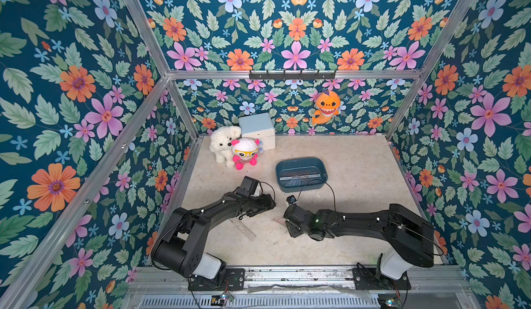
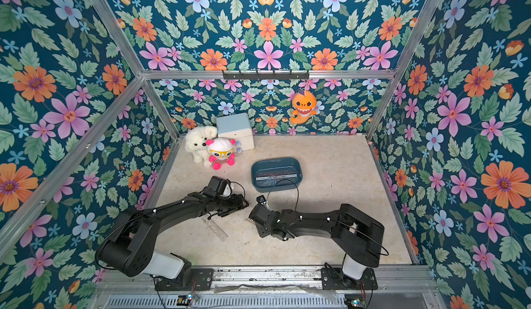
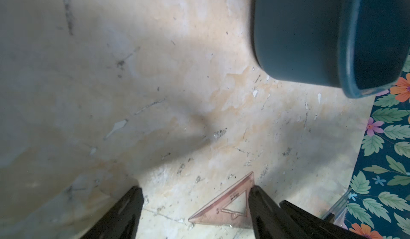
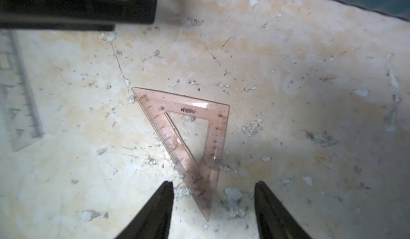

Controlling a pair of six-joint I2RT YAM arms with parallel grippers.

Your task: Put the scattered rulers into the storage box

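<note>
The teal storage box (image 1: 301,184) stands at table centre with rulers inside. A clear straight ruler (image 1: 243,228) lies front-left on the table, also at the right wrist view's left edge (image 4: 21,102). A pink transparent triangle ruler (image 4: 168,140) lies between the arms, below my right gripper, whose fingers stand apart on either side of its lower tip, holding nothing. My left gripper is open just left of and in front of the box, with nothing held; the triangle shows beyond its fingertips.
A white plush dog (image 1: 221,143), a pink-white plush toy (image 1: 246,157) and a white box with blue lid (image 1: 258,132) stand back-left. An orange shark (image 1: 326,107) is on the back wall. The table's right side is clear.
</note>
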